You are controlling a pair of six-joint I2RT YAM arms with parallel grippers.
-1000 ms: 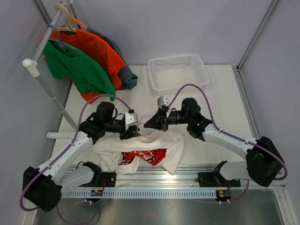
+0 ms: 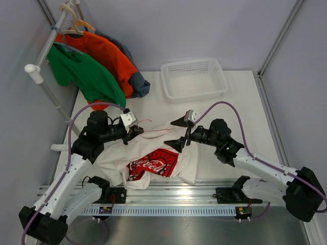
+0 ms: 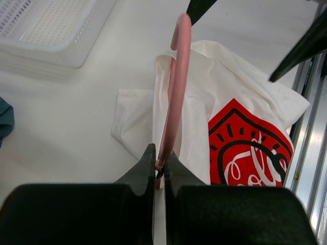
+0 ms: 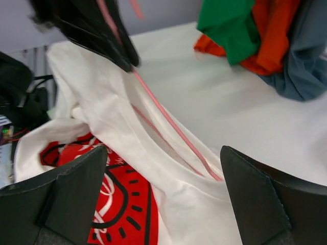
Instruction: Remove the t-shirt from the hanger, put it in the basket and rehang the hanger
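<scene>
A white T-shirt (image 2: 181, 169) with a red printed patch (image 3: 245, 155) lies bunched on the table. A pink hanger (image 3: 174, 94) runs from my left gripper (image 2: 136, 131) into the shirt's neck and shoulder area; my left gripper is shut on it, as the left wrist view shows. My right gripper (image 2: 177, 132) stands open over the shirt's right part, its black fingers apart; in the right wrist view the hanger's pink bar and the white fabric lie between and beyond them, not held.
A rack (image 2: 48, 91) at the back left holds green (image 2: 76, 71), orange (image 2: 106, 53) and blue-grey garments on hangers. An empty white basket (image 2: 168, 81) stands at the back. The table is clear to the right of the shirt.
My left gripper has moved left and up with the hanger in it. My right gripper has opened and moved down and rightward, away from the left one.
</scene>
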